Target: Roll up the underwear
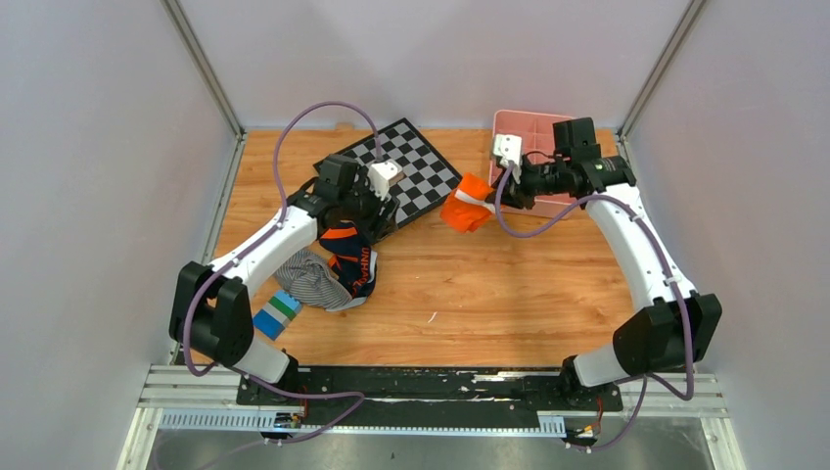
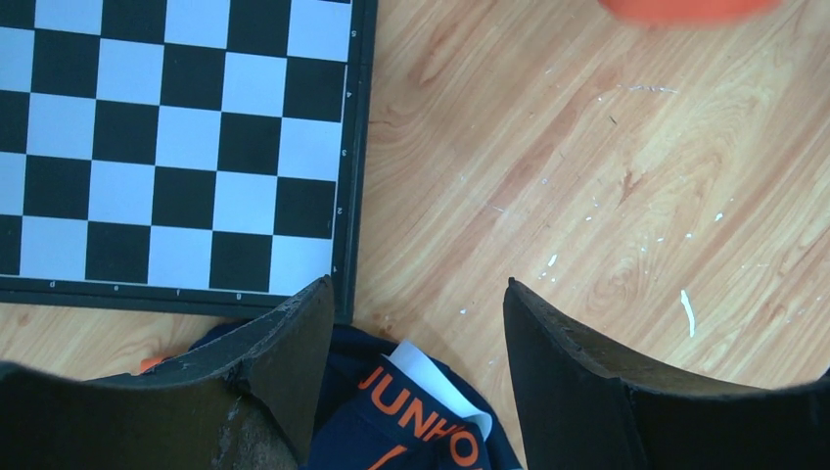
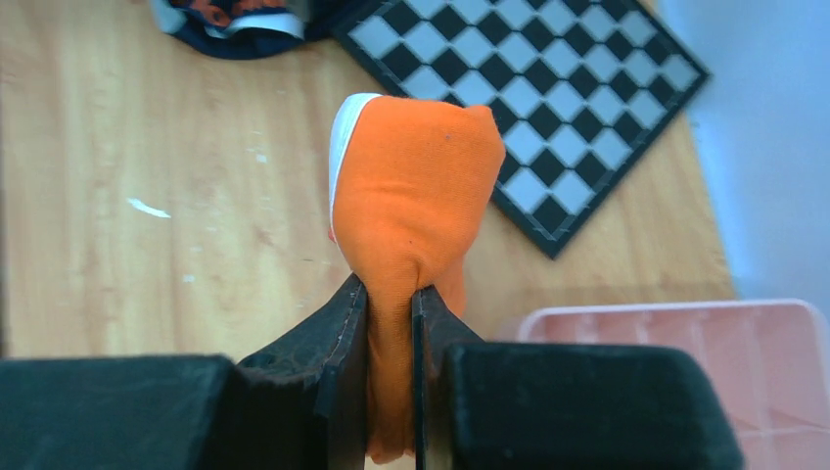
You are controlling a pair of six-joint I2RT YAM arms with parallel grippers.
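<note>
Orange underwear (image 3: 416, 186) with a white band hangs in my right gripper, shut on it; in the top view it is beside the pink box, over bare wood. My left gripper is open, empty between its fingers, above the near corner of the chessboard and a navy garment (image 2: 401, 411) with orange lettering. The orange cloth shows blurred at the top edge of the left wrist view.
A chessboard (image 1: 429, 178) lies at the back centre. A pink divided box (image 1: 536, 124) is at the back right. A striped grey cloth (image 1: 303, 279) and coloured blocks (image 1: 277, 315) are at the left. The front middle of the table is clear.
</note>
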